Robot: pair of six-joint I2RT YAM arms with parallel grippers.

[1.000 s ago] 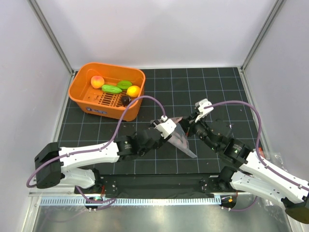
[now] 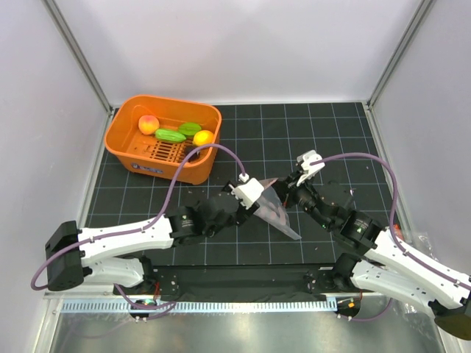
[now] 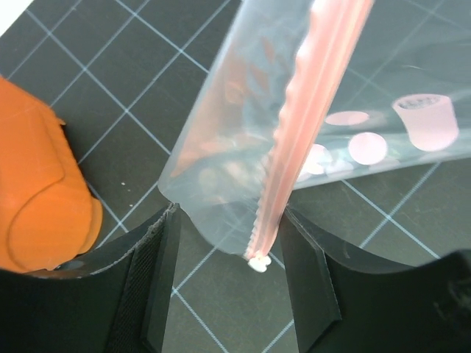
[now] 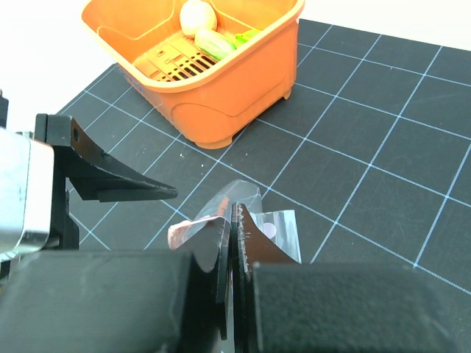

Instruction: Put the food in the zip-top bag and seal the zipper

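The clear zip top bag hangs between the two grippers at the centre of the mat, its pink zipper strip running down between my left gripper fingers, a white slider at its lower end. The left fingers stand apart around that end, open. My right gripper is shut on the bag near its zipper edge. The food sits in the orange basket: peach, cucumber, another green piece, lemon and a dark item.
The orange basket occupies the back left of the gridded mat. The mat is clear at the back centre and right. Pale walls border it on the sides and back.
My left gripper has risen and shifted slightly leftward. The right arm and the basket look unchanged.
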